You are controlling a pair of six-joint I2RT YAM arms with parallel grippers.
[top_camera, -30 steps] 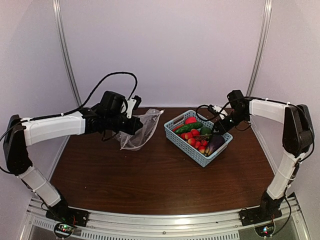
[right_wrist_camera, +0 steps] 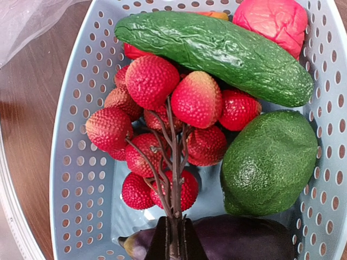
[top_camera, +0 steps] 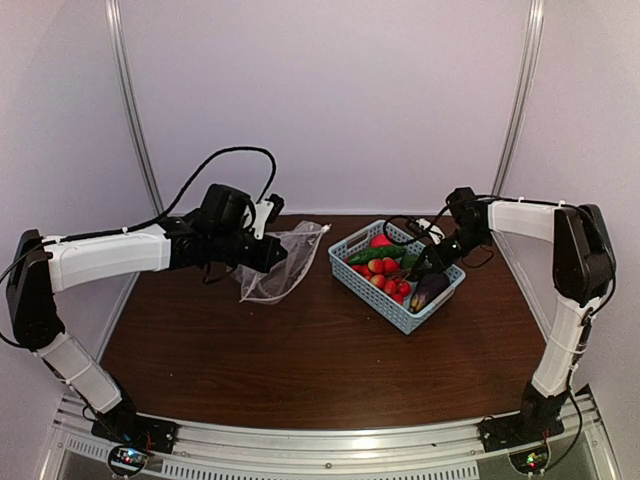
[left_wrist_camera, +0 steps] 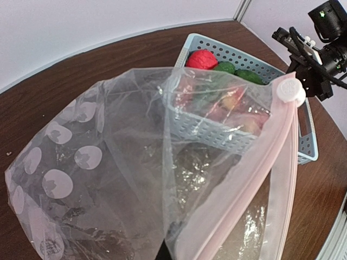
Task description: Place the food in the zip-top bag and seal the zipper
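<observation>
My right gripper is shut on the brown stem of the red lychee bunch, whose fruits lie in the blue basket. Behind the fingers, in the right wrist view, a dark eggplant lies along the near end. A green cucumber, a green avocado-like fruit and a pink-red round item share the basket. The clear zip top bag, with pale dots and a pink zipper strip, is pinched in my left gripper. In the top view that gripper stands left of the basket.
The bag's white slider shows at the strip's upper end. Brown tabletop is clear in front of the bag and basket. The basket's perforated walls stand around the right gripper.
My right gripper has gone lower into the basket. The lychee fruits have shifted slightly. The left arm has stayed nearly still with the bag.
</observation>
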